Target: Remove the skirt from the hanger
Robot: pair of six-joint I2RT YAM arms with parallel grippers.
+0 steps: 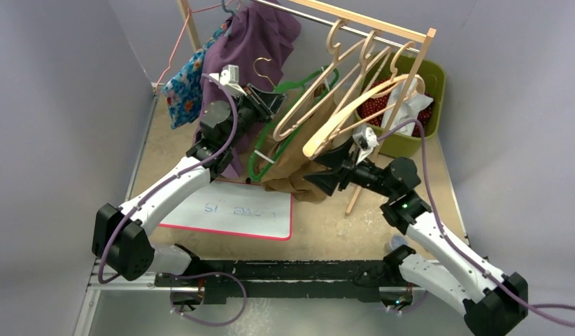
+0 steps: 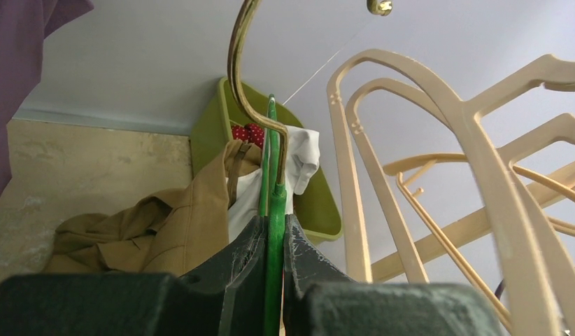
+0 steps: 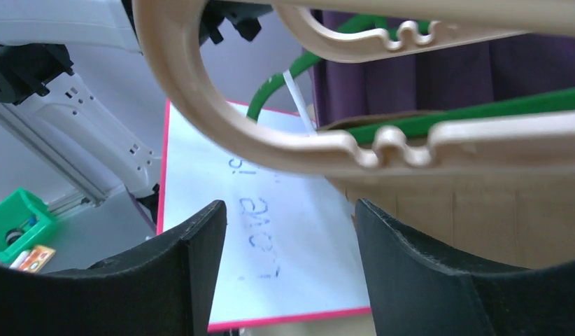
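The brown skirt [image 1: 306, 161] hangs from a green hanger [image 1: 259, 162] with a gold hook, low in front of the rail. My left gripper [image 1: 279, 99] is shut on the neck of that hanger, just below the hook; the green stem [image 2: 276, 217] runs between its fingers in the left wrist view. My right gripper [image 1: 320, 175] stands part open at the lower right, close to the skirt's edge. In the right wrist view nothing lies between its fingertips, and the skirt [image 3: 466, 210] is behind and to the right.
Empty wooden hangers [image 1: 341, 126] hang from the rail just above my right gripper, partly covering the skirt. A green bin [image 1: 438, 91] with clothes stands behind the rack's post. A whiteboard [image 1: 236, 213] lies at the front, and a purple garment [image 1: 253, 42] hangs at left.
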